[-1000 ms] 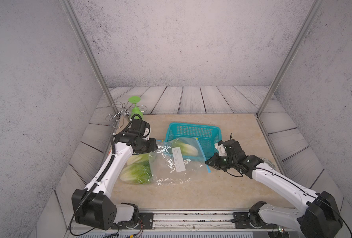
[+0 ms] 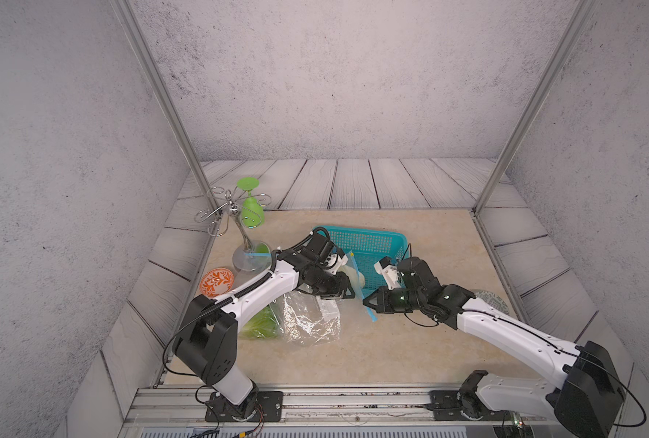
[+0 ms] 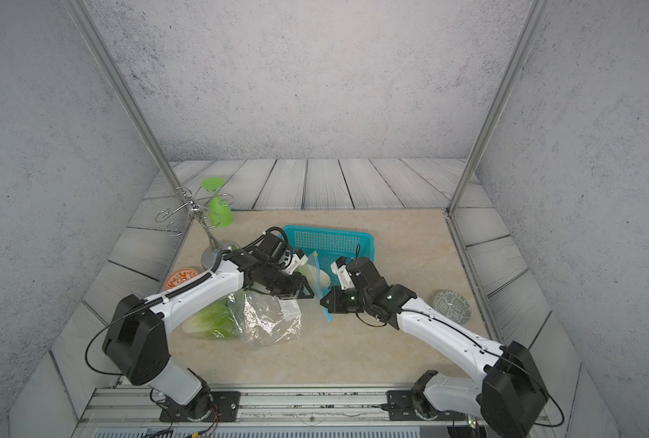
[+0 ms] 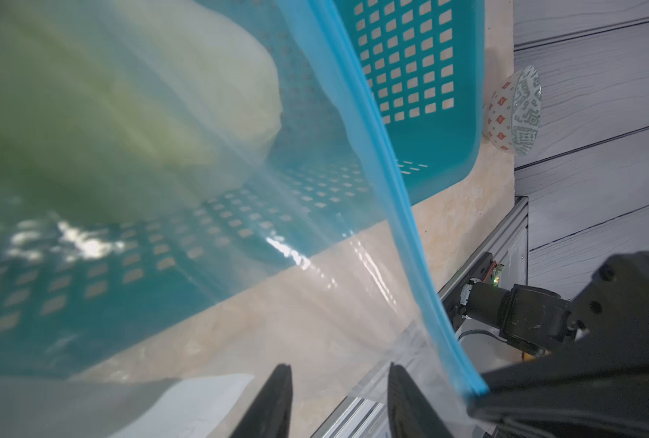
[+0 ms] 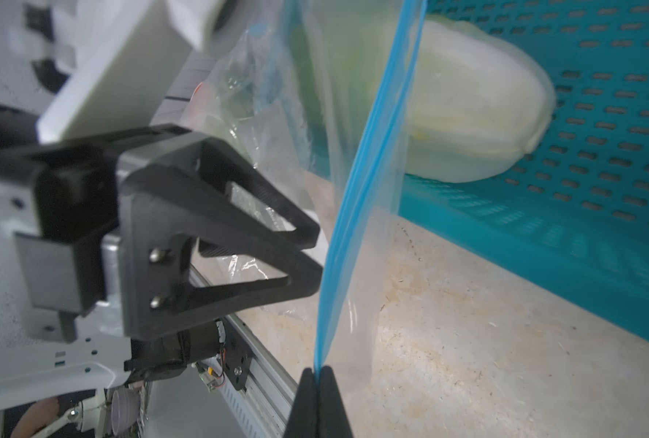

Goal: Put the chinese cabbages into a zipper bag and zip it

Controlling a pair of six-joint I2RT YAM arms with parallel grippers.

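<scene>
The clear zipper bag (image 2: 306,317) has a blue zip strip (image 5: 364,182) at its mouth. My right gripper is shut on the lower end of that strip. My left gripper (image 2: 350,290) stands open beside the strip, close to the right one; in the left wrist view the bag's clear film spreads behind its spread fingers (image 4: 274,401). One pale Chinese cabbage (image 5: 485,109) lies in the teal basket (image 5: 594,262), partly behind the bag. Another, leafy green cabbage (image 3: 211,321) rests on the table at left, partly hidden by the left arm.
An orange-patterned bowl (image 2: 216,281), a metal rack (image 2: 234,211) and an upside-down green goblet are at the left. A grey-green patterned bowl (image 3: 452,306) is at the right. The front middle of the table is clear.
My left gripper has swung right across the bag to its zip strip, close to the right gripper. The right gripper, with the strip's end, has shifted slightly left.
</scene>
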